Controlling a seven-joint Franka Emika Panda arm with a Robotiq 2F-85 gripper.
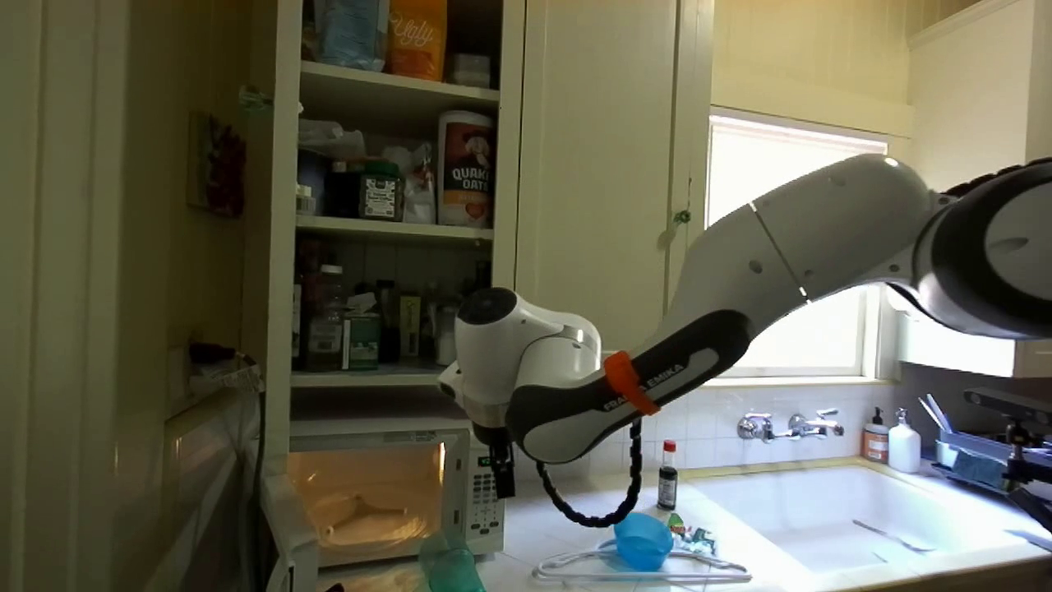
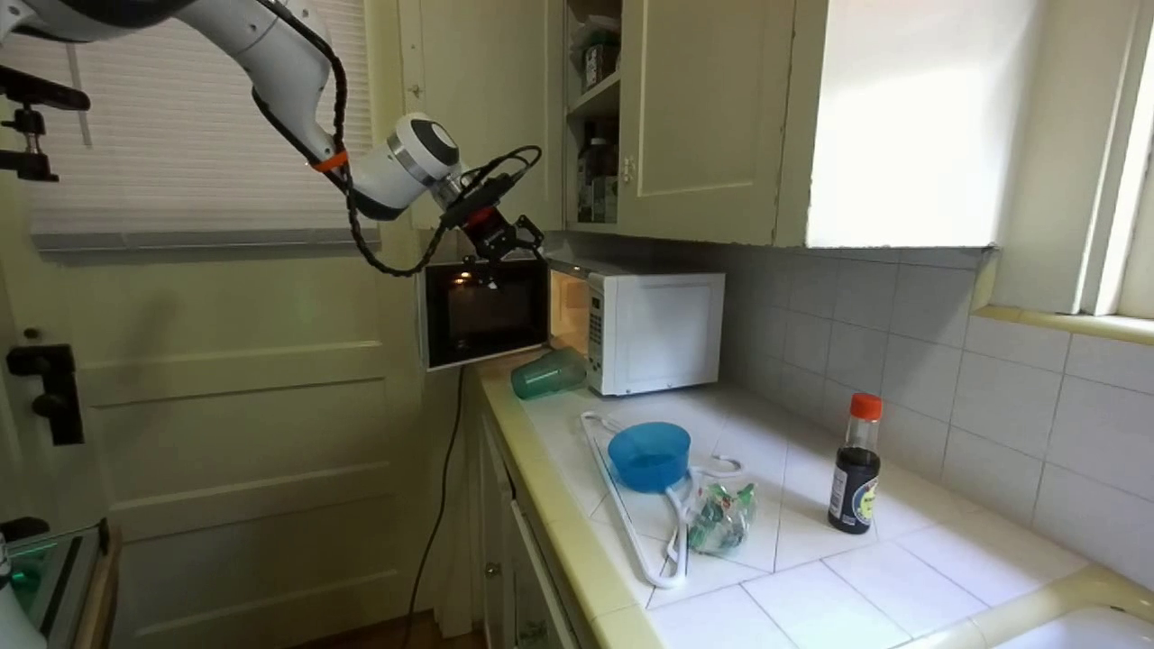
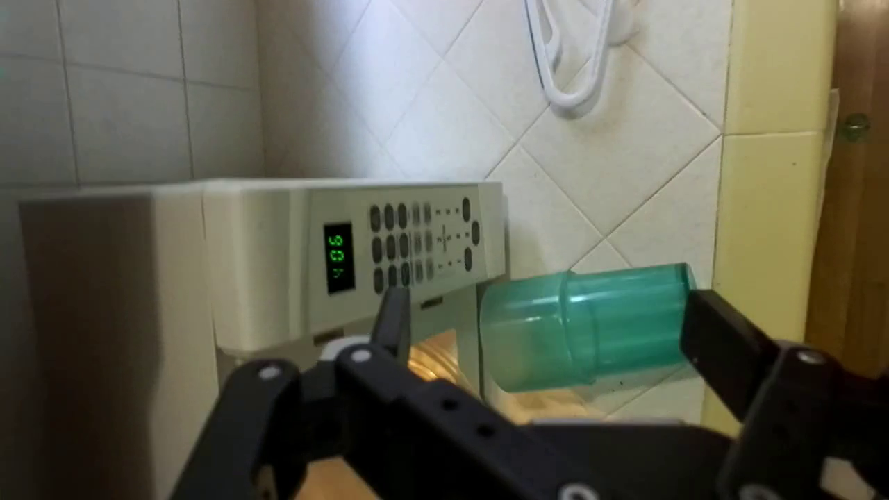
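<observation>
My gripper is open, its two black fingers wide apart with nothing held between them. In the wrist view a clear green cup (image 3: 583,325) lies on its side on the counter, beyond the gap between the fingers and apart from them. The same cup (image 2: 546,374) rests in front of the open microwave (image 2: 660,324) in exterior view 2. There my gripper (image 2: 508,254) hangs in the air above it, near the opened microwave door (image 2: 487,308). In exterior view 1 the cup (image 1: 455,569) shows at the bottom edge, below the lit microwave interior.
A blue bowl (image 2: 649,456) stands among white hangers (image 2: 627,519), beside a crumpled plastic bag (image 2: 722,519). Farther along is a red-capped sauce bottle (image 2: 855,470). Open shelves (image 1: 394,232) rise above the microwave. The sink (image 1: 838,513) lies to the right.
</observation>
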